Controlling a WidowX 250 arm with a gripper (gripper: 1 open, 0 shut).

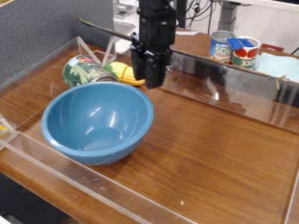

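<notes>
My black gripper [149, 71] hangs in the upper middle, over the back of the wooden tray, open, just right of and above a yellow corn-like object [125, 73]. Beside that, to the left, a can lies on its side, green and patterned [79, 68]. A large blue bowl [98, 122] stands empty in the left front.
Clear plastic walls border the wooden floor [205, 162], whose right half is free. Beyond the back wall stand a blue can [221, 47], a red-and-white can [244, 57] and a light blue cloth [279, 67].
</notes>
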